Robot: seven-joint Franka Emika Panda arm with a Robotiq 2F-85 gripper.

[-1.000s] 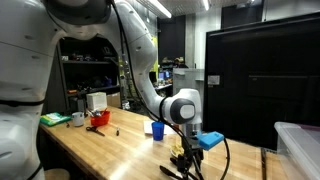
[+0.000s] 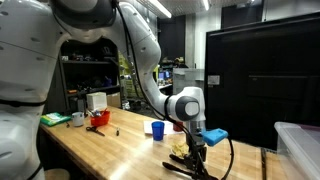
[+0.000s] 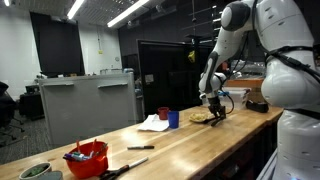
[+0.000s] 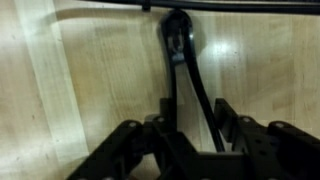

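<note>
Black tongs (image 4: 178, 28) lie on the wooden table, hinge end toward the top of the wrist view and their two arms spreading slightly downward. My gripper is at the lower edge of that view, its dark fingers apart, one to each side of the tongs' arms. Contact between fingers and tongs cannot be made out. In exterior view 1 the gripper (image 2: 194, 157) points down low over the table near the dark tongs (image 2: 176, 168). Exterior view 2 shows the gripper (image 3: 215, 110) small, at the far right end of the table.
A yellow object (image 2: 180, 149) sits just behind the gripper. Beyond are a blue cup (image 2: 158, 130) and a white cloth (image 3: 153, 123). A red basket with utensils (image 3: 87, 160) stands at the far end from the arm. The table's middle (image 3: 200, 148) is largely clear.
In exterior view 1 the arm and gripper have shifted slightly to the right, and the cable loop beside the gripper hangs farther out. The cup and basket have stayed put.
</note>
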